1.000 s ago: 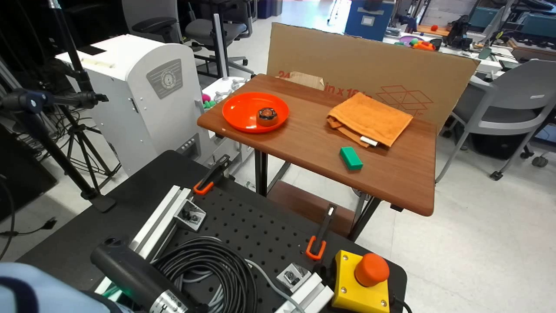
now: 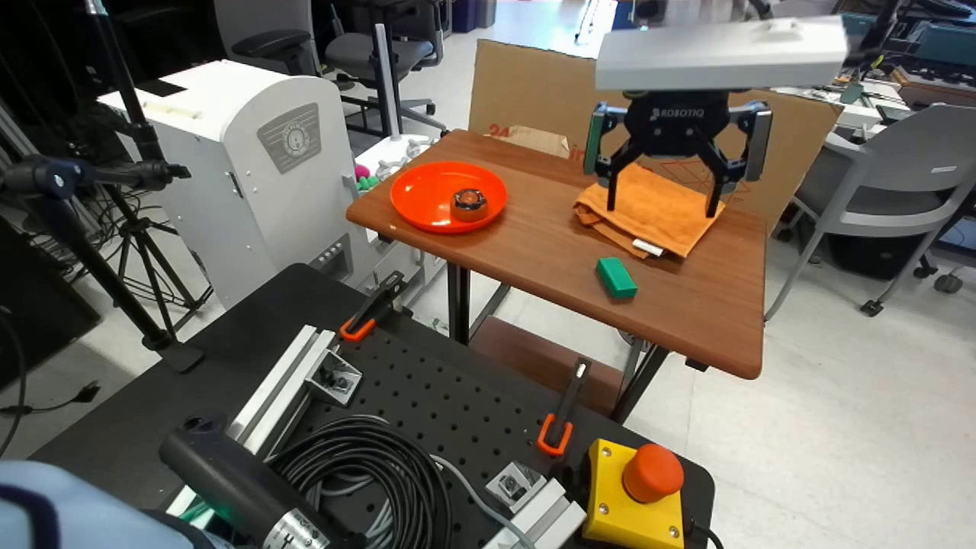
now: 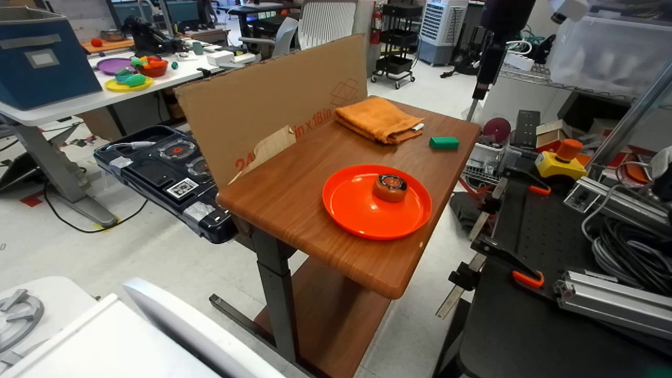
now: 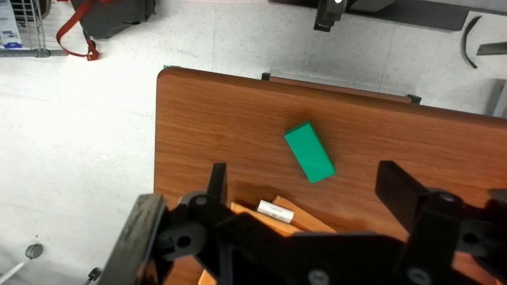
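Note:
My gripper [image 2: 660, 203] hangs above the wooden table with its fingers wide open and nothing between them. In the wrist view a green block [image 4: 310, 152] lies on the table, seen ahead of the spread fingers [image 4: 217, 183] and between their lines. A folded orange cloth [image 2: 651, 209] with a white tag rests at the back of the table, partly behind my fingers in exterior view 1. An orange-red plate [image 3: 343, 211] sits at the other end of the table. On it is a round brown object with a dark patterned top [image 3: 390, 188].
A cardboard sheet [image 3: 277, 94] stands upright along the table's back edge. Opposite is a black pegboard bench [image 2: 430, 384] with clamps, coiled cables and a yellow box with a red button [image 2: 640, 489]. The table [image 2: 540, 233] is bare between plate and block.
My gripper has come into exterior view 1, over the cloth end of the table; a second ago it was out of sight there. The block, cloth and plate have not moved.

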